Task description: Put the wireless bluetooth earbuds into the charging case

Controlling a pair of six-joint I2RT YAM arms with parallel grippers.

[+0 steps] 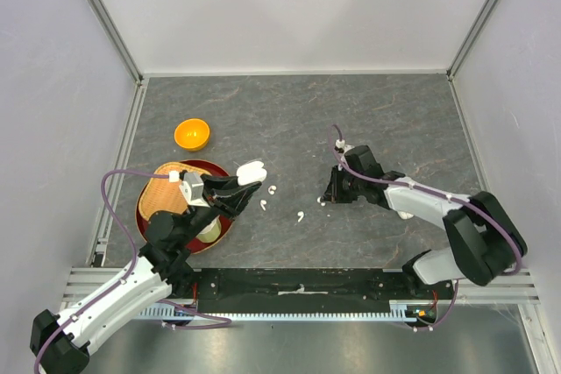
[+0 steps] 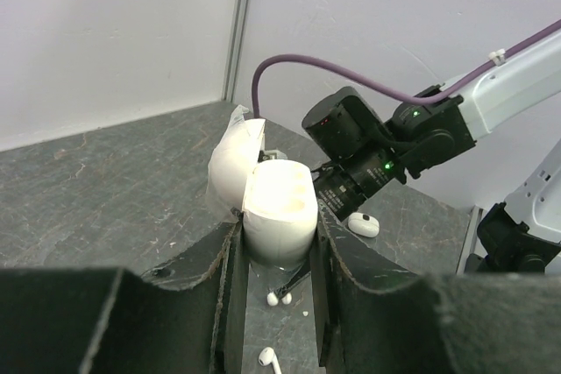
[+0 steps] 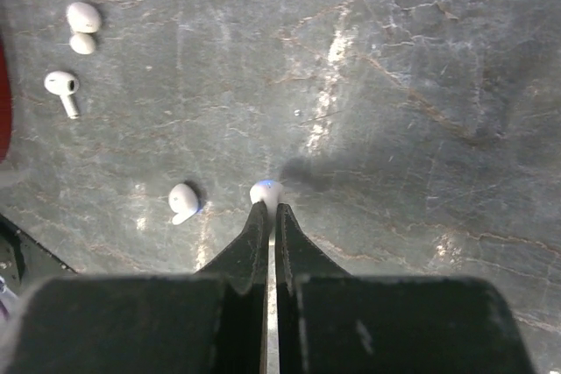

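The white charging case [image 2: 280,216] stands with its lid [image 2: 233,164] raised, and my left gripper is shut on its lower half. It hangs above the table on the left in the top view. In the right wrist view, my right gripper is shut on the stem of a white earbud [image 3: 265,191], whose head shows just beyond the fingertips. Most of that stem is hidden. A second earbud [image 3: 182,200] lies close by on the left, another [image 3: 62,85] farther left, and one more [image 3: 83,18] lies above that.
A red bowl [image 1: 206,165] with an orange-brown item [image 1: 162,191] is under the left arm. Behind it sits a small orange bowl [image 1: 192,135]. A white mouse-shaped object [image 2: 363,225] lies near the right arm. The table's back is bare.
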